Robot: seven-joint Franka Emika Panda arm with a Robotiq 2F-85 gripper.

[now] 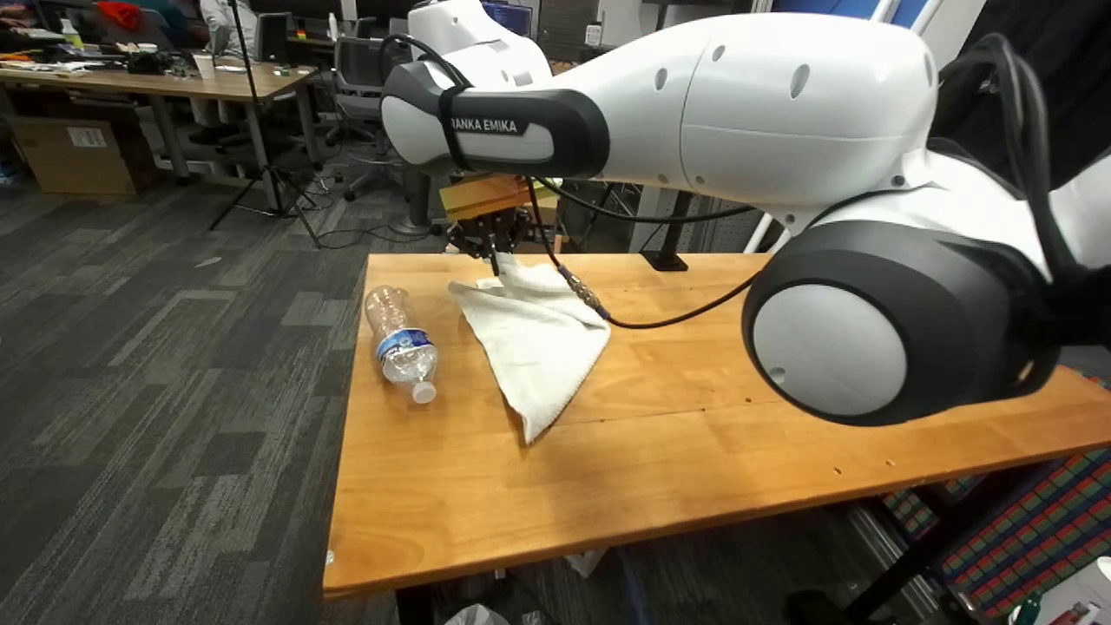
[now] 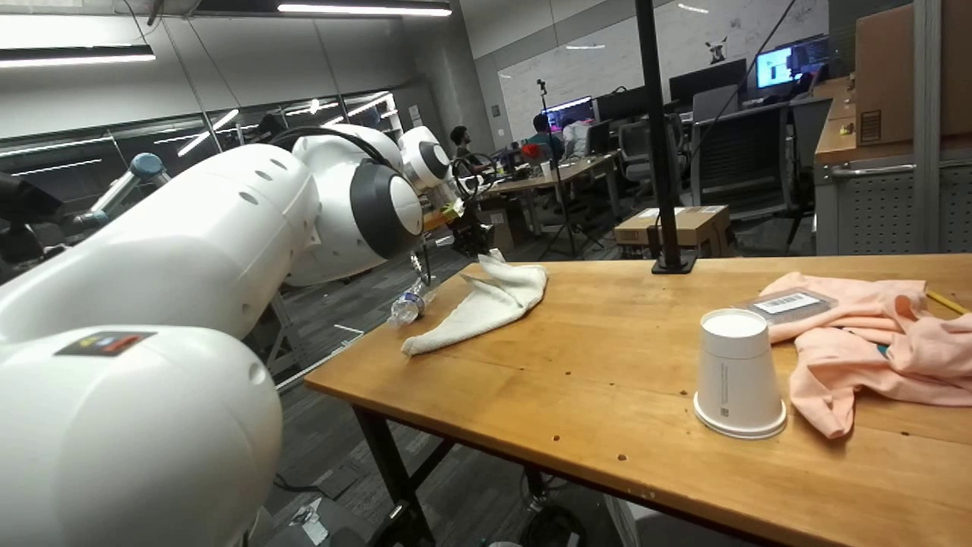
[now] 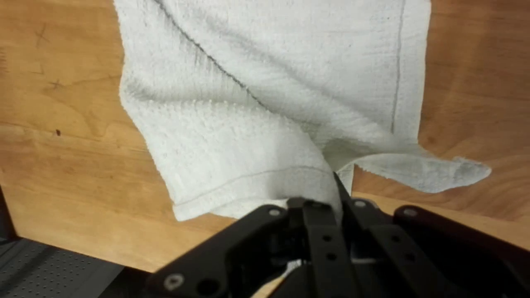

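Note:
A white cloth [image 1: 538, 338] lies partly folded on the wooden table, one pointed corner toward the near edge in exterior view 1. My gripper [image 1: 494, 256] is at the cloth's far end, shut on a raised fold of it. From the wrist view, the cloth [image 3: 238, 134] runs up between the dark fingers, while a loose corner sticks out to the right. In exterior view 2 the cloth [image 2: 497, 305] rises to a small peak just under the gripper [image 2: 489, 252].
A clear plastic bottle [image 1: 401, 344] lies on its side near the table's left edge. An upside-down white cup [image 2: 738, 374] and a peach-coloured cloth [image 2: 875, 351] occupy the other end. The table [image 1: 667, 448] between is bare.

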